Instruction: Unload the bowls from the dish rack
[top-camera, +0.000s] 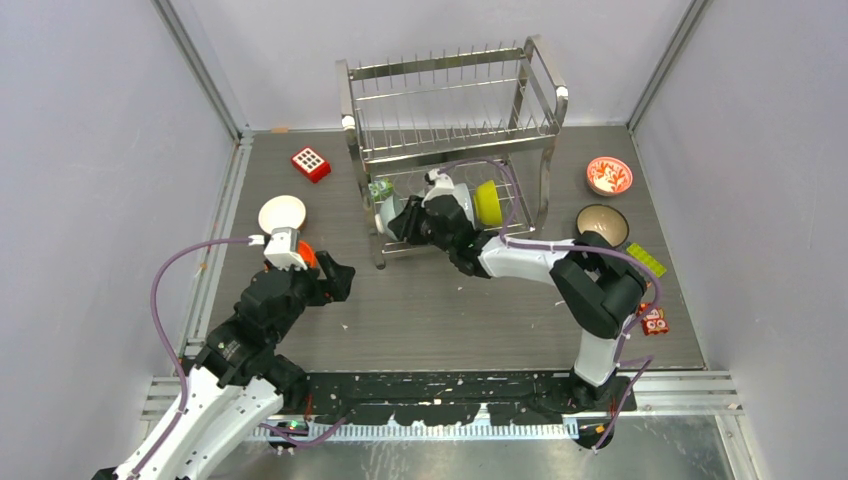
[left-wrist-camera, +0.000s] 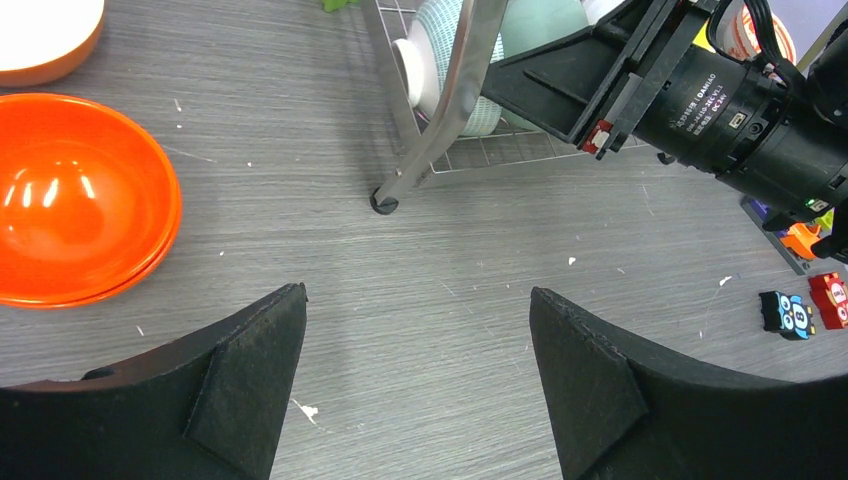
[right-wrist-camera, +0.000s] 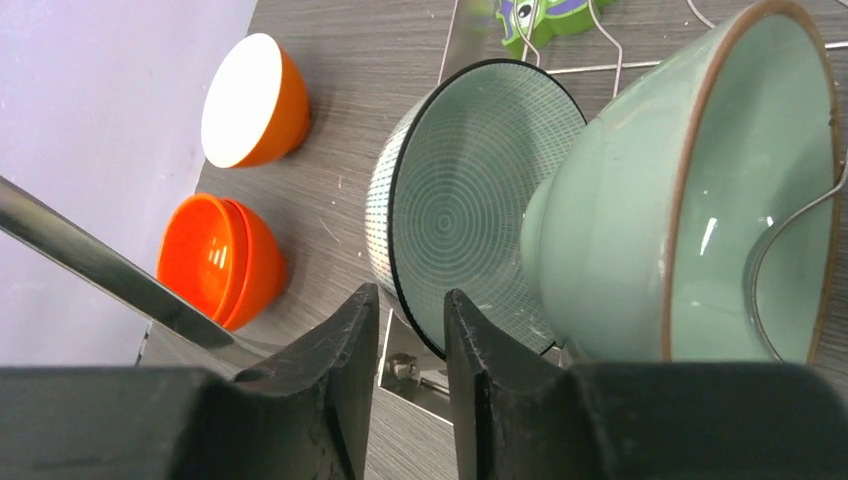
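The dish rack (top-camera: 455, 150) holds bowls on its lower tier, including a white-green textured bowl (right-wrist-camera: 460, 200), a pale green bowl (right-wrist-camera: 610, 250) and a yellow bowl (top-camera: 488, 203). My right gripper is open at the textured bowl, its fingertips on either side of the dark rim. My left gripper is open over the table left of the rack, with nothing between its fingers. Beside it are stacked orange bowls (left-wrist-camera: 75, 200) and an orange bowl with white inside (right-wrist-camera: 250, 100).
A red patterned bowl (top-camera: 609, 176) and a tan bowl (top-camera: 602, 222) stand right of the rack. A red dotted block (top-camera: 311, 164) lies back left, small toys (top-camera: 654, 320) at the right. The central front table (top-camera: 450, 330) is clear.
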